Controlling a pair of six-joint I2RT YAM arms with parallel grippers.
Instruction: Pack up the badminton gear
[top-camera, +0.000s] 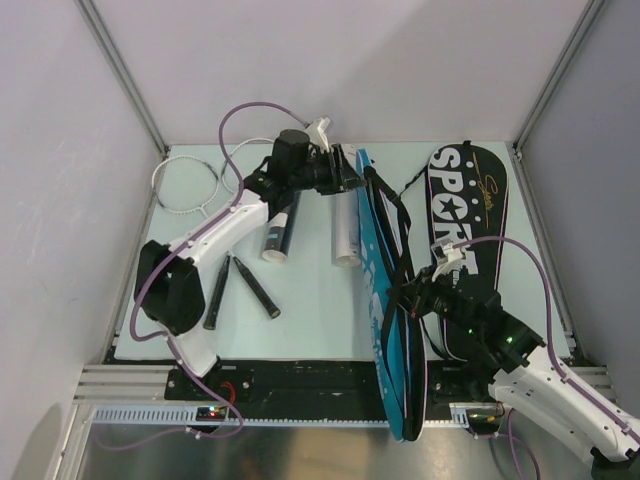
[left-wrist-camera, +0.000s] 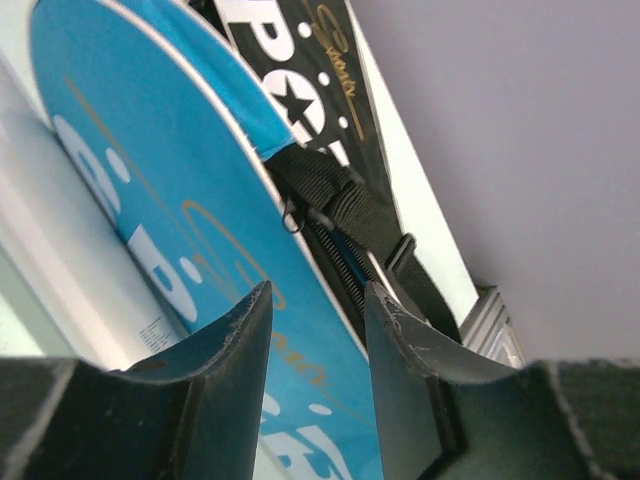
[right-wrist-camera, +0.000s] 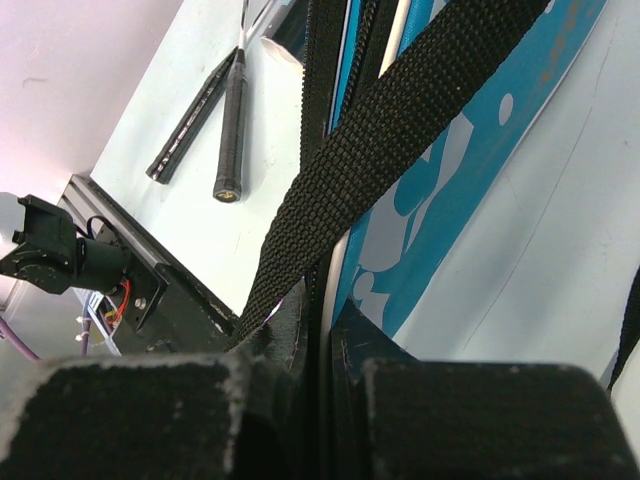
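A blue racket bag (top-camera: 378, 290) with black straps stands on its edge, reaching over the table's front edge. My right gripper (top-camera: 408, 298) is shut on the bag's rim, beside a black strap (right-wrist-camera: 385, 150) in the right wrist view. Close to the bag's far end, my left gripper (top-camera: 352, 182) is part open. Its fingers (left-wrist-camera: 235, 345) stand apart in the left wrist view, with the bag's blue side (left-wrist-camera: 190, 200) and zip edge seen beyond the gap. Two rackets lie at the left, with dark handles (top-camera: 256, 288) and pale frames (top-camera: 185, 185).
A black SPORT bag (top-camera: 468, 215) lies flat at the right. A white shuttlecock tube (top-camera: 347, 220) sits close to the blue bag, and a dark-labelled tube (top-camera: 278, 235) is farther left. Clear table (top-camera: 325, 315) shows at the front middle.
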